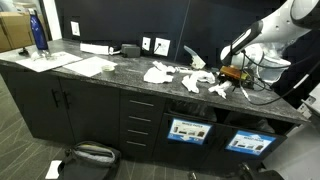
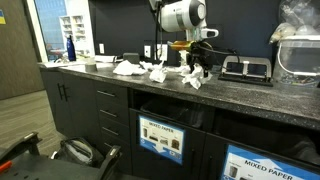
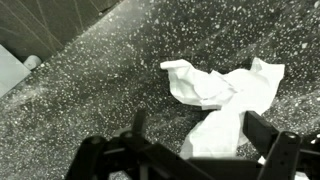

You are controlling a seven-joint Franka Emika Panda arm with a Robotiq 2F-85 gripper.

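Observation:
A crumpled white tissue [image 3: 238, 92] lies on the dark speckled counter [image 3: 90, 100], below and between the spread fingers of my gripper. Its lower part is partly hidden by the gripper in the wrist view. The fingers stand open, with nothing clasped. In exterior view 2 the gripper [image 2: 207, 68] hangs just over this tissue [image 2: 194, 78], near the counter's front edge. Exterior view 1 has the tissue [image 1: 219, 90] at the left of the arm's lower end. Whether the fingers touch it cannot be told.
More crumpled white tissues [image 1: 158, 74] lie along the counter to the left. A metal three-hole punch [image 2: 246, 69] stands to the right of the arm in exterior view 2. Under the counter are open bays with bins labelled mixed paper [image 2: 161, 138]. A dark bag [image 1: 90, 161] rests on the floor.

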